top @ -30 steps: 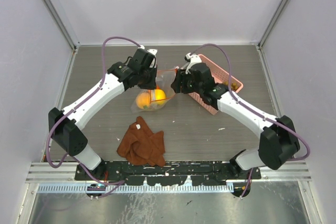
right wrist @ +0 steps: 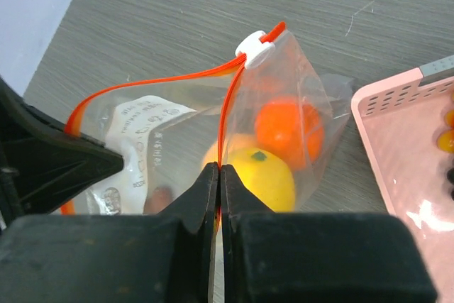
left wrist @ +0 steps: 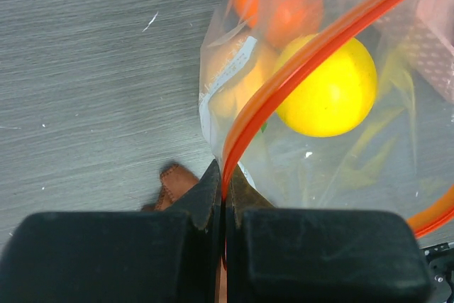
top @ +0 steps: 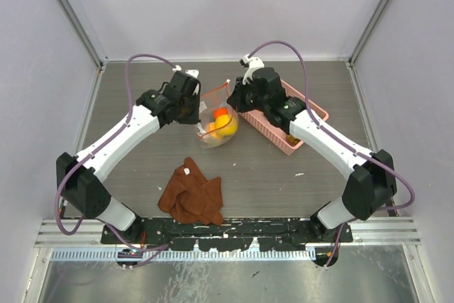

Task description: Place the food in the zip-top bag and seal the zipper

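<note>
A clear zip top bag [top: 215, 102] with an orange zipper rim hangs between my two grippers, its mouth spread open. Inside it lie a yellow fruit [left wrist: 332, 89], an orange-red one [right wrist: 289, 131] and a paler orange one [left wrist: 245, 76]. My left gripper is shut on the rim at one side of the mouth. On the opposite side, my right gripper pinches the rim between its closed fingers. A white slider [right wrist: 255, 49] sits on the zipper at a corner, beyond the right fingertips.
A pink basket [top: 273, 133] with small food pieces stands right of the bag, partly under my right arm. A crumpled brown cloth [top: 191, 194] lies in front. Bare table shows at left and front right.
My right gripper has moved slightly away from the table's front. The bag's mouth is spread wider, and the fruit inside has shifted to the right.
</note>
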